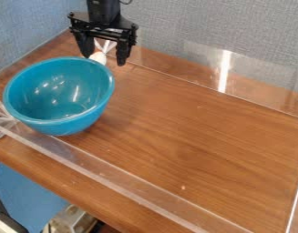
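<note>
My black gripper [102,45] hangs over the back left of the wooden table, open, just above a small white object [98,58] that stands behind a teal bowl [60,105]. The bowl sits at the left of the table and looks empty. The white object is partly hidden by the bowl, so I cannot tell what it is.
The wooden tabletop [212,155] is clear across the middle and right. Clear strips run along its edges, and grey textured walls stand behind it. Below the front left edge some hardware shows on a blue surface.
</note>
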